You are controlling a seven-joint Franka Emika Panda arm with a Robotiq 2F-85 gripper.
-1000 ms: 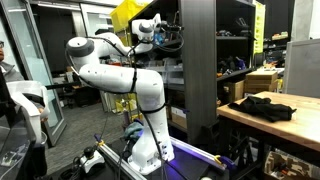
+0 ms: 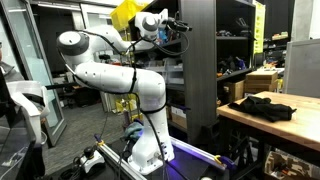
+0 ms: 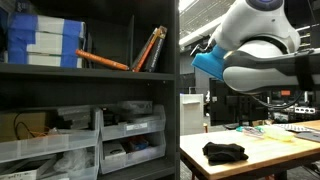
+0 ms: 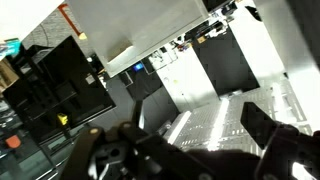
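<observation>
My gripper is open, its dark fingers apart at the bottom of the wrist view with nothing between them. In exterior view 1 the arm's end is raised high beside the tall dark shelf unit. A crumpled black cloth lies on the wooden table, well below and to the right of the arm's end. The same cloth shows near the table's edge in exterior view 2. In that view the white arm fills the upper right, and the fingers cannot be made out.
Shelves hold blue-and-white boxes, several leaning books and clear plastic bins. Around the cloth, the wooden tabletop is largely bare. The shelf's side panel stands close to the raised arm.
The arm's end has shifted slightly up and to the right in exterior view 1, near the shelf. The cloth and the table look unchanged.
</observation>
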